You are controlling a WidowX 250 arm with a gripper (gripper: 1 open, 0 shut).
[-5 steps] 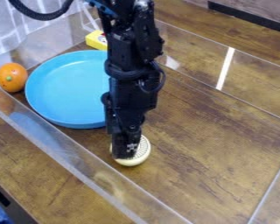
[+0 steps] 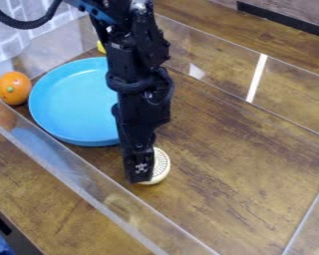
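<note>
My black gripper (image 2: 141,154) hangs low at the centre, open, its fingertips at the upper left part of a pale round disc (image 2: 155,173) on the wooden table; whether they touch it is unclear. The arm above hides part of a blue bowl (image 2: 61,108) behind it on the left.
An orange fruit (image 2: 12,90) sits at the far left, and a yellow object (image 2: 104,47) is partly hidden at the back. A clear plastic strip runs along the lower left. The wooden table (image 2: 249,149) is bare to the right.
The gripper has shifted slightly since a second ago, now covering more of the disc's upper left side. The bowl and fruit look unmoved.
</note>
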